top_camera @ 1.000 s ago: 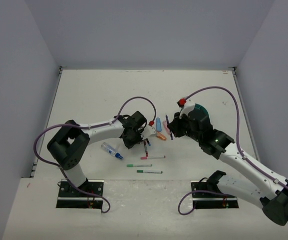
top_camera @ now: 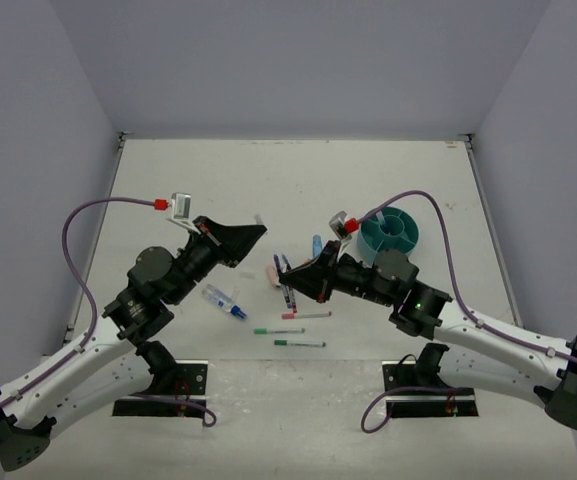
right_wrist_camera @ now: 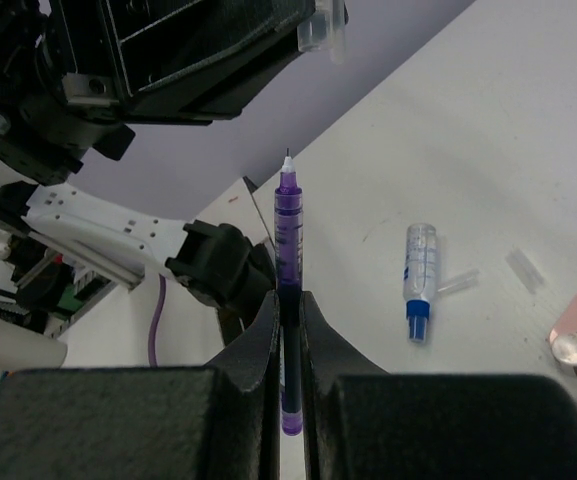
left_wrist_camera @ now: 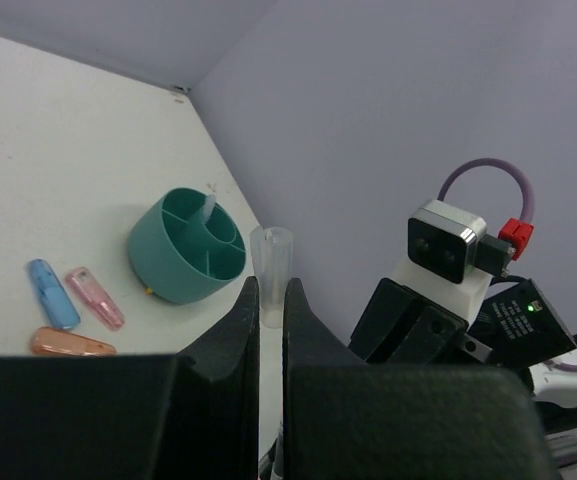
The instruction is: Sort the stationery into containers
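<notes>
In the left wrist view, my left gripper is shut on a small clear cylinder (left_wrist_camera: pixel 272 262), which stands up from the fingertips. My right gripper is shut on a purple pen (right_wrist_camera: pixel 289 225), its thin tip pointing up. The teal divided holder (left_wrist_camera: pixel 156 262) stands at the right of the table, a pale item (left_wrist_camera: pixel 208 208) in one compartment; the right arm partly covers it from above. Loose on the table are a blue-capped bottle (top_camera: pixel 224 301), a pink marker (top_camera: pixel 306 315) and two green-capped markers (top_camera: pixel 279 331) (top_camera: pixel 299 344).
Mid-table lie a blue item (left_wrist_camera: pixel 54 293), a pink item (left_wrist_camera: pixel 95 298), an orange item (left_wrist_camera: pixel 72 342) and a pink sharpener-like piece (right_wrist_camera: pixel 576 312). A small clear piece (right_wrist_camera: pixel 525 270) lies near the bottle. Both grippers hover close together; the back of the table is clear.
The left gripper has risen from the stationery cluster and swung away from it, now carrying the clear cylinder. The right gripper has moved left with the purple pen, uncovering more of the holder.
</notes>
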